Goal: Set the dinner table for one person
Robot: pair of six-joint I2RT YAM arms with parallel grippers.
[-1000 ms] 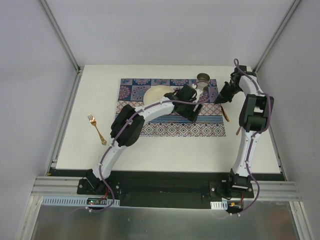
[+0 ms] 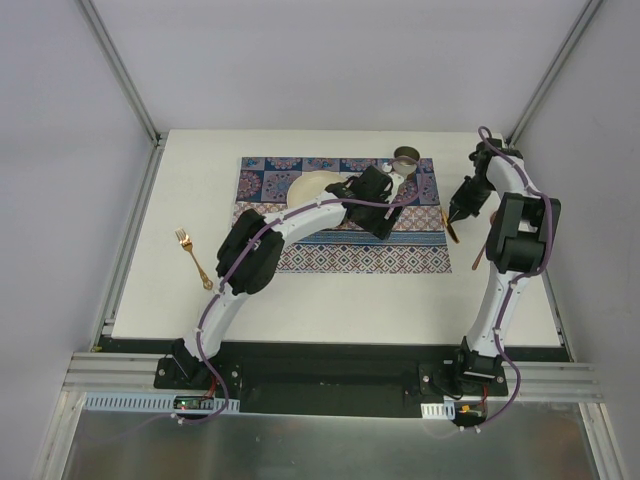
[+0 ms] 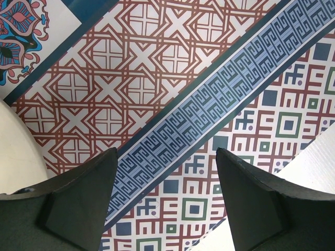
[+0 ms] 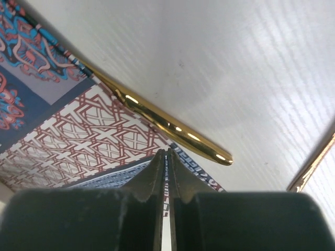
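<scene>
A patterned placemat (image 2: 300, 260) holds a cream plate (image 2: 305, 185), partly under my left arm; the plate's edge (image 3: 15, 151) shows in the left wrist view. My left gripper is over the mat, its fingers apart with nothing between them. A gold knife (image 4: 178, 133) lies along the mat's right edge. My right gripper hangs just beside it, shut with nothing visible between the fingertips. Another gold utensil (image 4: 314, 162) lies farther right; its type is unclear. A gold fork (image 2: 195, 260) lies on the table left of the mat.
A metal cup (image 2: 406, 154) stands at the mat's back right. The white table (image 2: 370, 310) is clear along the front. My left arm spans the mat's left and middle.
My right arm has moved to the right, away from the mat's edge. The left arm and the objects in the top view look unchanged.
</scene>
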